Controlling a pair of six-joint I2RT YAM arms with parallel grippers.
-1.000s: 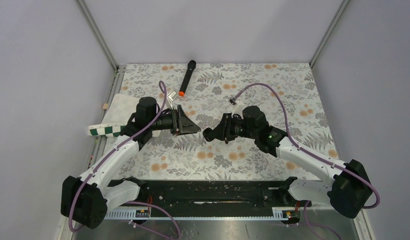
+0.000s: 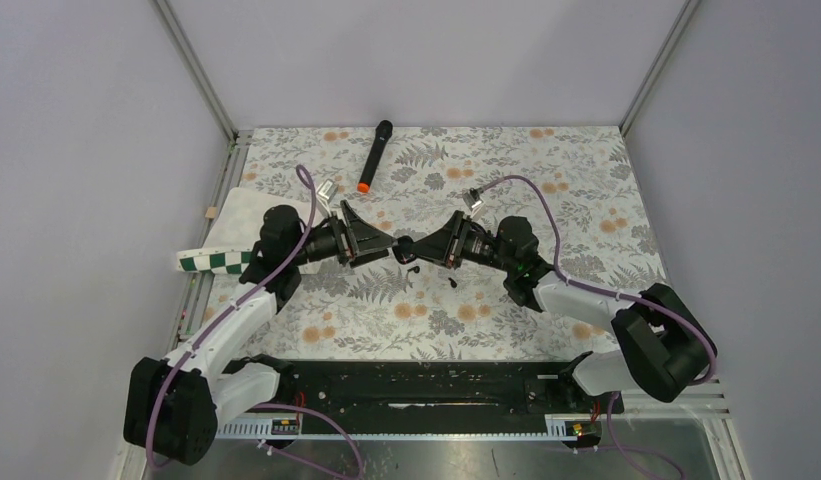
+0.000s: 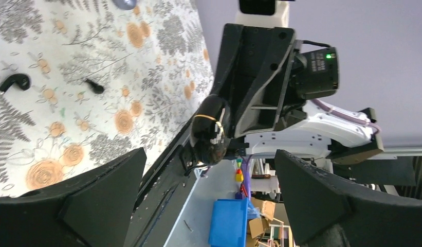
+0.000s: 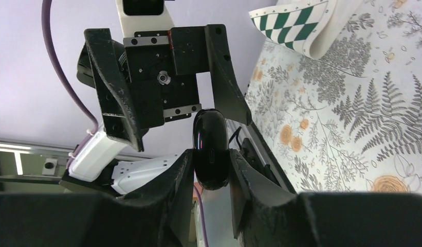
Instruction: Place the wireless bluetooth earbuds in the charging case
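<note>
A glossy black charging case (image 2: pixel 405 250) is held in the air by my right gripper, shut on its end, as the right wrist view (image 4: pixel 210 134) shows. My left gripper stands open facing the case, which is in front of its fingers but not clasped. Two small black earbuds lie apart on the floral mat: one (image 3: pixel 18 81) and another (image 3: pixel 94 86) in the left wrist view, also small in the top view below the case.
A black microphone (image 2: pixel 376 150) with an orange end lies at the back. A white cloth (image 2: pixel 226 215) with a green checkered edge (image 4: pixel 291 23) lies at the left. The right of the mat (image 2: pixel 576 170) is clear.
My right gripper has moved left and slightly up in the top view with the case, now close to the left gripper's fingers. The left gripper has shifted position slightly.
</note>
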